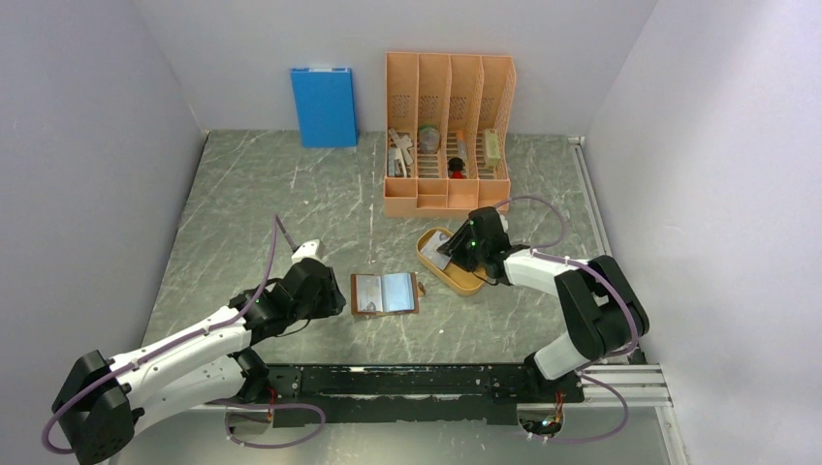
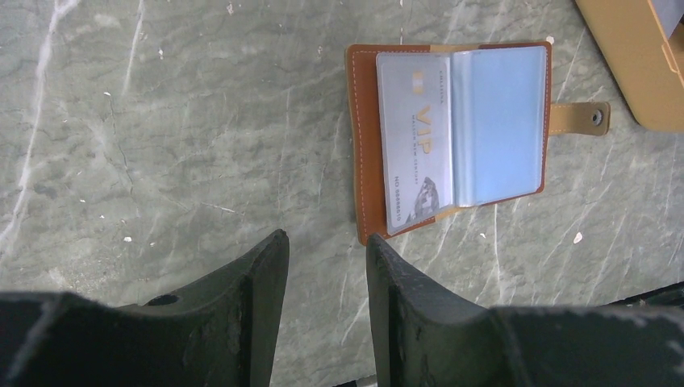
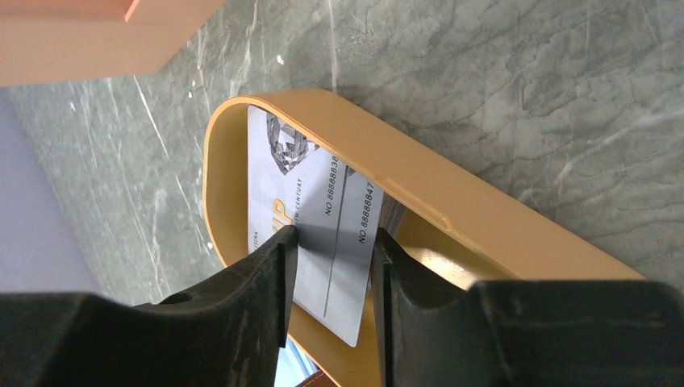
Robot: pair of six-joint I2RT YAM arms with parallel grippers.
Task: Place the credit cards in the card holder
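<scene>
The brown card holder (image 2: 372, 161) lies unfolded on the table, a grey VIP card (image 2: 407, 121) in its left clear sleeve and a bluish right sleeve (image 2: 502, 121). Left of the holder, my left gripper is part open and empty above the table. More silver credit cards (image 3: 323, 197) lie overlapping in the tan oval tray (image 3: 452, 177). Over that tray is my right gripper, also part open: one finger (image 3: 282, 266) covers part of the cards, the other is beside their edge. Whether either finger touches a card is hard to tell.
Behind the tray stands an orange compartment organizer (image 1: 446, 199) holding small items. A blue board (image 1: 324, 107) leans at the back wall. Bare table (image 1: 262, 184) spreads out on the left.
</scene>
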